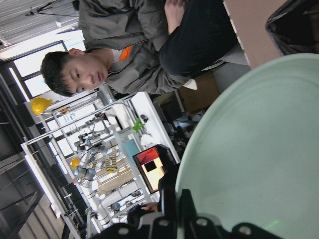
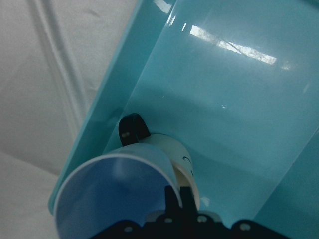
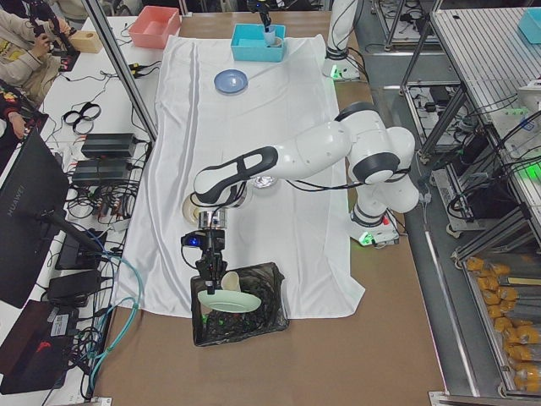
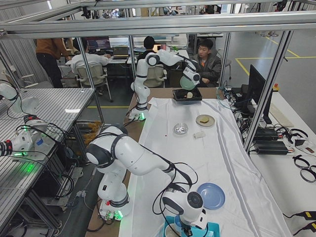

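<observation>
A pale green plate (image 3: pixel 229 301) is tilted over a black bag-lined bin (image 3: pixel 241 326), my left gripper (image 3: pixel 211 288) shut on its rim; the plate (image 1: pixel 259 144) fills much of the left wrist view. A pale cup stands behind it in the bin. My right gripper is shut on the rim of a blue cup (image 2: pixel 112 194) at the cyan box (image 2: pixel 279 94), beside a white mug (image 2: pixel 168 147) with a dark handle lying inside.
A blue plate (image 4: pixel 211 195) lies on the white cloth. A silver bowl (image 4: pixel 180 128) and a beige plate (image 4: pixel 205 120) sit mid-table. A monitor (image 3: pixel 30 220) stands along the side.
</observation>
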